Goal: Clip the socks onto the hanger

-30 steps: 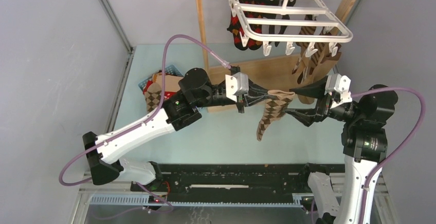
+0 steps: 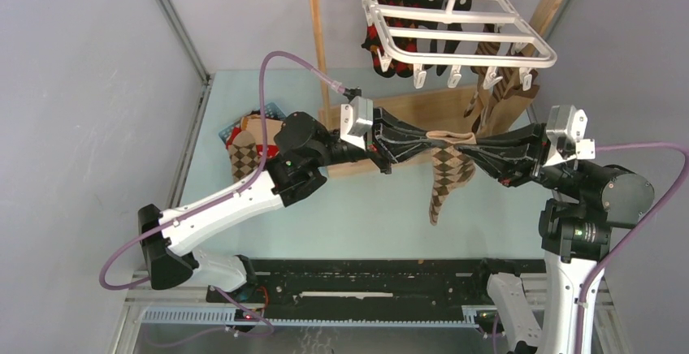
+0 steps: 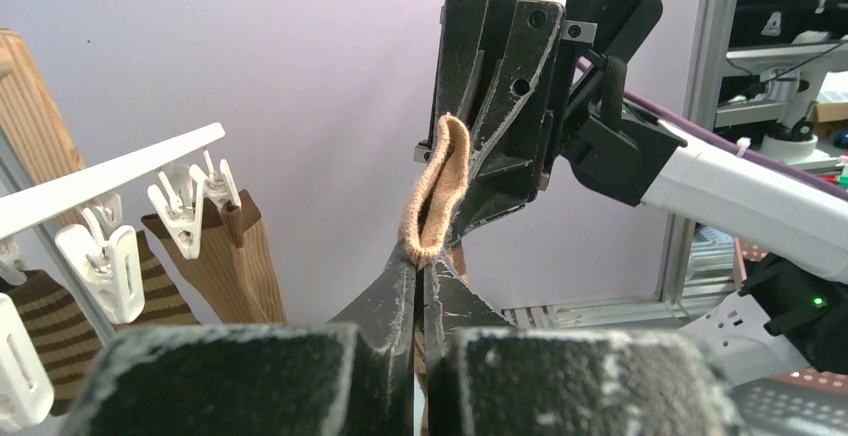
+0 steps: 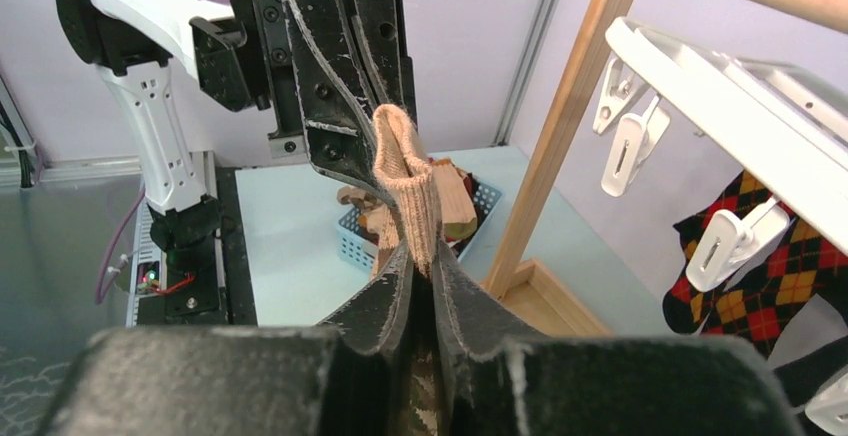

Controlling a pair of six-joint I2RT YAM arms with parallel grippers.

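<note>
A brown-and-tan argyle sock (image 2: 449, 177) hangs between my two grippers, its tan cuff uppermost and its toe hanging down. My left gripper (image 2: 431, 142) is shut on one side of the cuff. In the left wrist view, its fingertips pinch the thin knit (image 3: 424, 236). On the cuff's opposite side, the fingers of my right gripper (image 2: 466, 146) have come together around the edge; the right wrist view has the knit (image 4: 410, 191) between their tips. The white hanger (image 2: 455, 35) is above and behind, with empty clips (image 2: 419, 75) along its front bar.
Red-and-black socks (image 2: 404, 45) and brown striped socks (image 2: 487, 70) hang from the hanger. Its wooden stand (image 2: 316, 37) rises behind my left arm. A blue basket (image 4: 355, 246) of socks is at the table's left. The table's front middle is clear.
The right gripper's fingers have drawn together at the cuff, while its arm has shifted right. The left gripper and the sock have moved slightly right; the sock now hangs straighter.
</note>
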